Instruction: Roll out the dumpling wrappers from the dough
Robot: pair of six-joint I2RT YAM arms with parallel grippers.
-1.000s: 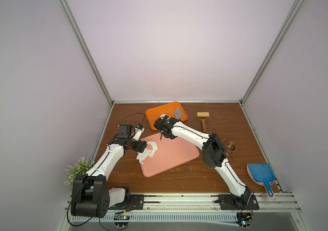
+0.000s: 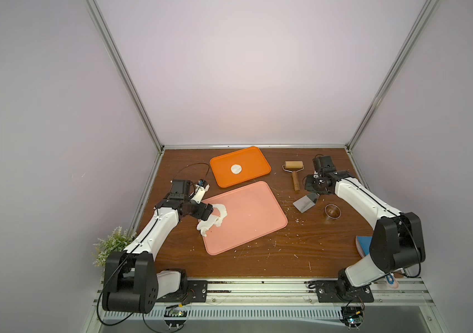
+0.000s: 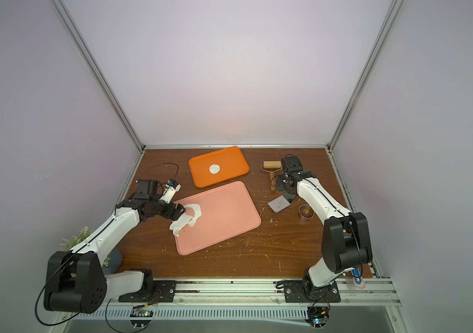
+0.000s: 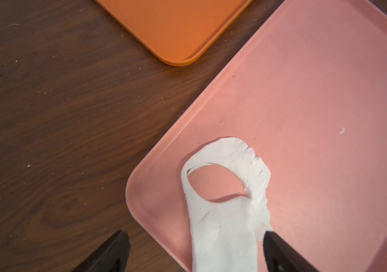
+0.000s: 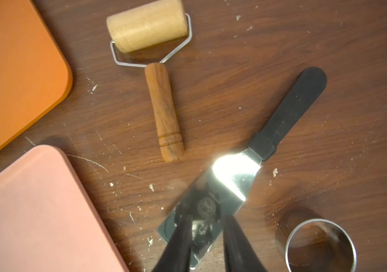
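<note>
A sheet of white dough (image 4: 225, 231) with a round hole lies at the left end of the pink tray (image 4: 311, 113). On the orange tray (image 2: 254, 161) sits one round white wrapper (image 2: 236, 169). Over the dough, my left gripper stands open, its fingers wide apart with nothing held. The spatula (image 5: 236, 176) lies on the wood, its black handle pointing up and right in the right wrist view. Above its blade my right gripper has a narrow gap between its fingers and holds nothing. The wooden roller (image 5: 148, 27) lies beyond the spatula.
A metal ring cutter (image 5: 288, 244) stands right of the spatula's blade. Dough crumbs dot the wood. A blue dustpan (image 2: 363, 244) is partly hidden by the right arm at the right edge. Bare wood (image 2: 286, 255) lies in front of the spatula.
The right arm swung right from over the trays, carrying the spatula past the roller. The spatula now lies on the wood, out of the gripper. The left arm and dough have not moved.
</note>
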